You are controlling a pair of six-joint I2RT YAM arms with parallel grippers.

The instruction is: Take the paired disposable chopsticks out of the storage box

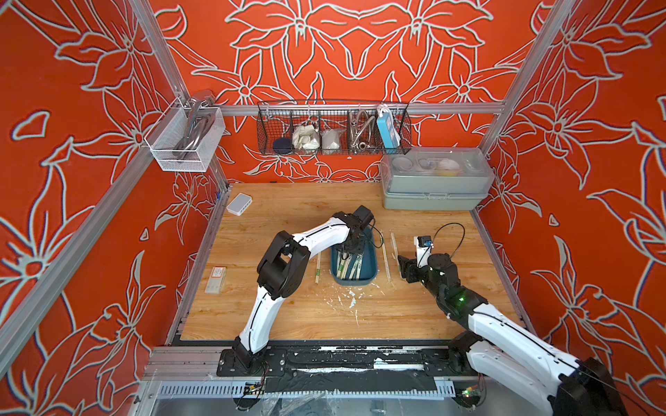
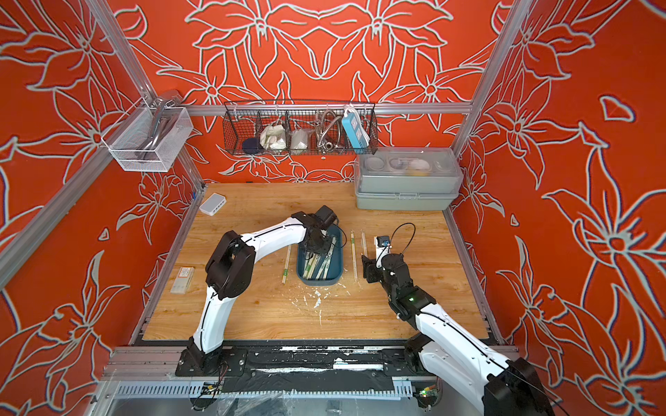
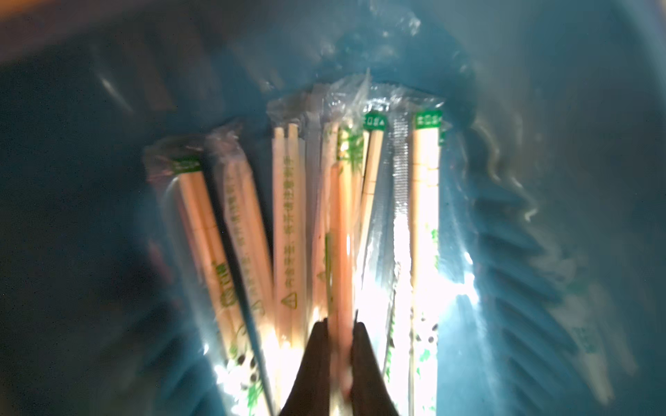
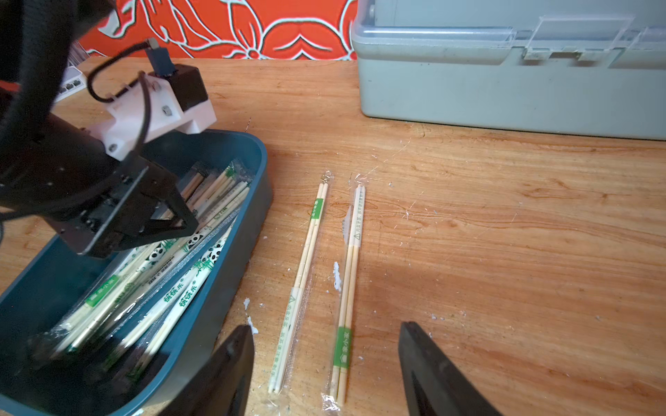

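Observation:
Wrapped chopstick pairs point(image 3: 288, 228) lie side by side in the dark blue storage box point(image 4: 242, 256). My left gripper is down inside the box, shut. One blurred pair point(image 3: 341, 201) runs through the narrow line between its fingertips in the left wrist view; whether it is gripped I cannot tell. Right of the box my right gripper stands open and empty over the table. Below it, two wrapped pairs rest on the wood, one nearer the box point(image 4: 301, 287) and one farther right point(image 4: 349, 291). Another pair point(image 1: 318, 267) lies left of the box.
A grey lidded container point(image 1: 437, 190) stands at the back right. A small white box point(image 1: 239, 204) and a flat pale item point(image 1: 215, 279) sit on the left side. White scraps point(image 1: 352, 302) litter the table before the box. The right half of the table has free wood.

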